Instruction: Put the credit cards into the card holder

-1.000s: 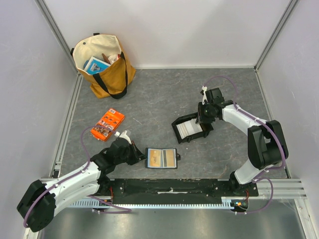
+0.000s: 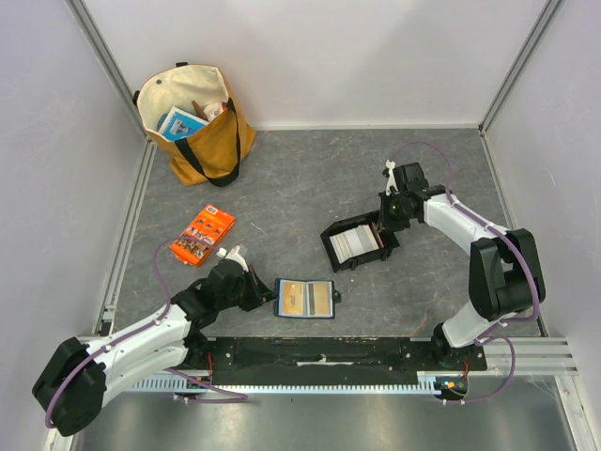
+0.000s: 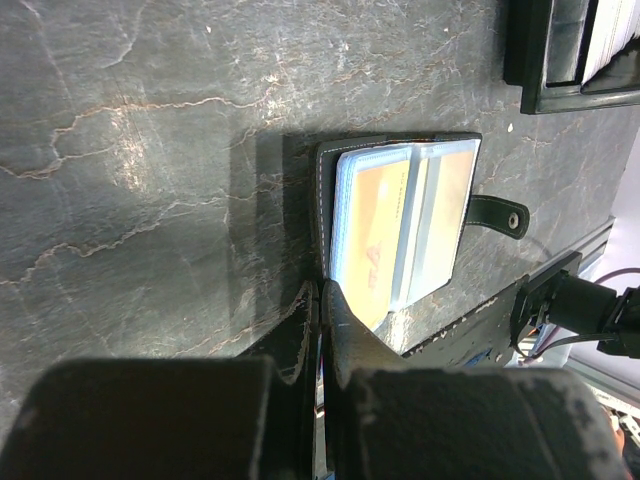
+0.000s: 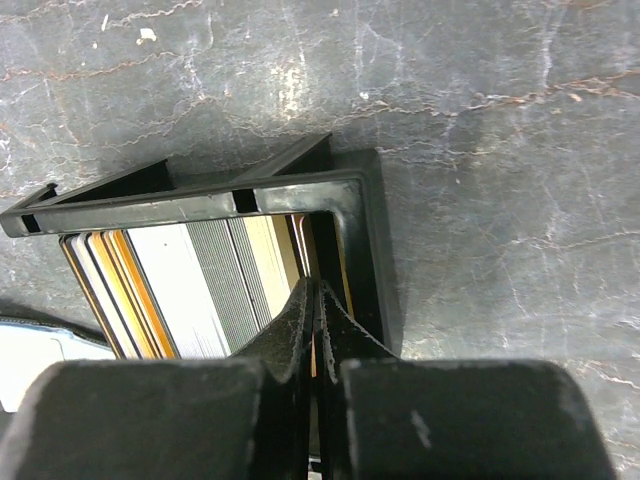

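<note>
A black tray (image 2: 333, 246) full of stacked cards (image 4: 185, 285) stands right of centre. My right gripper is shut, its fingertips at the row's end beside the tray's wall; whether a card is between them I cannot tell. An open card holder (image 2: 306, 315) with clear sleeves and a snap strap lies at the front centre, also seen in the left wrist view as a dark wallet (image 3: 495, 210). My left gripper is shut at the holder's left edge, with nothing visible between its fingers.
An orange packet (image 2: 204, 235) lies at the left. A yellow bag (image 2: 192, 132) of items stands at the back left. The back centre of the surface and the area right of the holder are clear.
My right gripper has shifted slightly right, and the tray has moved a little left since a second ago. The left arm is unchanged.
</note>
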